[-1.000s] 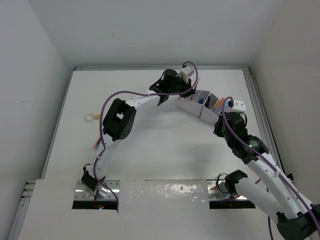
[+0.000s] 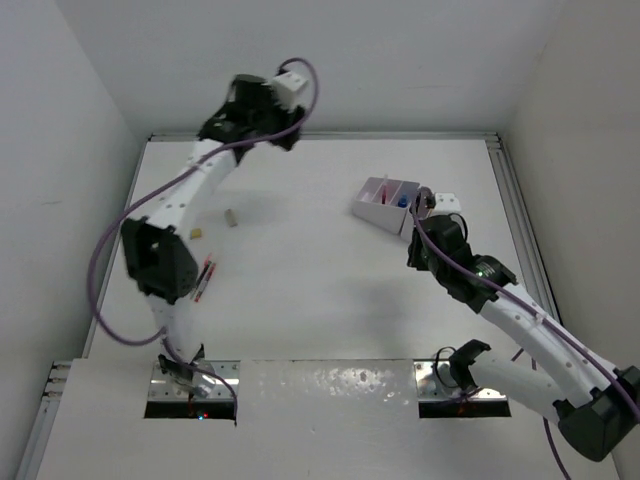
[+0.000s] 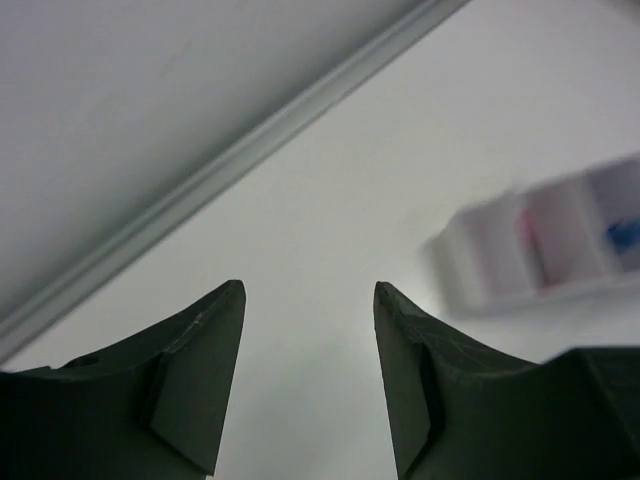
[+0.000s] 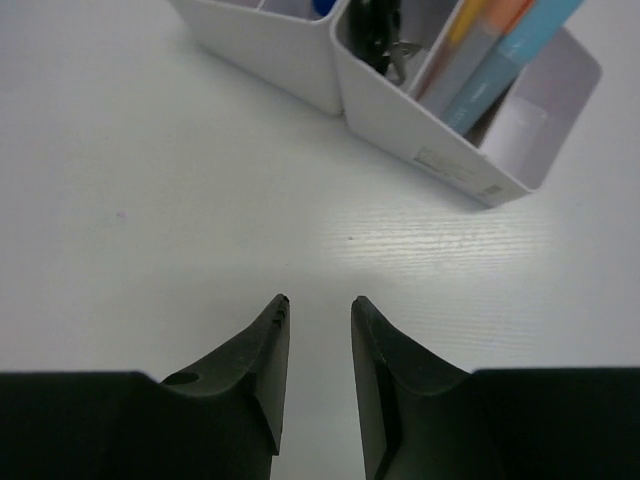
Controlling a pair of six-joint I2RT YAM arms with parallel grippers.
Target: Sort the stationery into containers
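A white compartment organizer sits right of centre, holding a red item, a blue item, and, in the right wrist view, dark, orange and light-blue stationery. My left gripper, blurred in the top view, is high at the upper left, open and empty. My right gripper hovers beside the organizer's right half, part open with nothing between its fingers. On the left of the table lie red pens, a yellow piece and a small pale item.
The white table is clear in the middle and front. A metal rail runs along the edge, with walls beyond.
My left arm has swung away from the organizer toward the upper left. A red item now shows in the left compartment. My right gripper has shifted slightly left.
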